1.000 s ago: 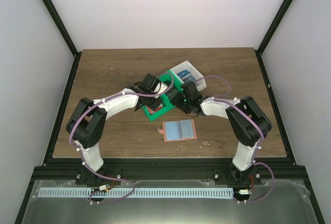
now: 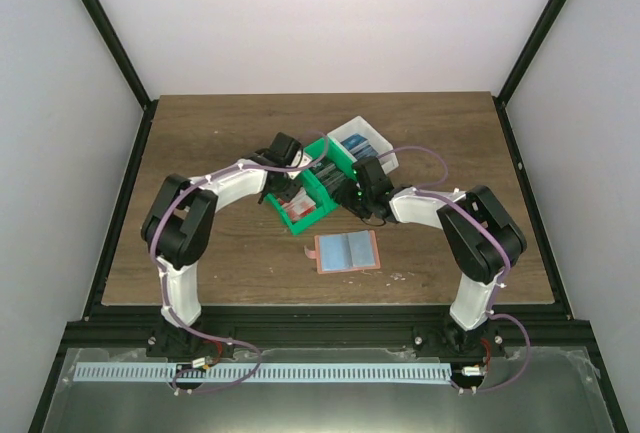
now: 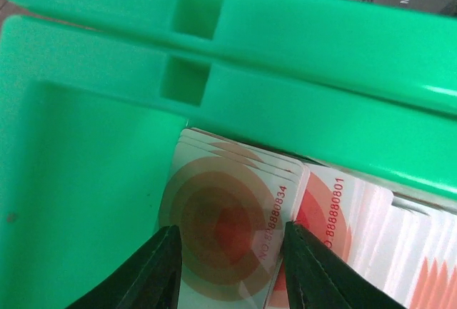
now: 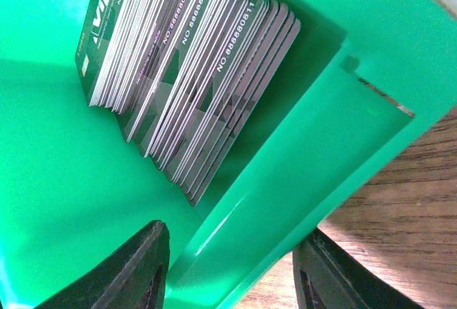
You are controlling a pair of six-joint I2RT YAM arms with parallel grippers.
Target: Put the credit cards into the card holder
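The card holder, pink-edged with pale blue sleeves, lies spread out on the table in front of the green bins. In the left wrist view, my left gripper is part open over a leaning group of white cards with red rings; its fingers reach down on either side of that group, and whether they touch it I cannot tell. Seen from the right wrist, my right gripper is shut on the wall of a green bin. Dark VIP cards stand packed inside that bin. The fingers' lower parts are out of view.
More white and red cards stand to the right in the left green bin. Behind the green bins, a white bin contains blue cards. The wooden table is bare around the holder.
Over the last second my left gripper has shifted slightly left and back across the left green bin, showing more of its cards. The right arm and the holder have stayed put.
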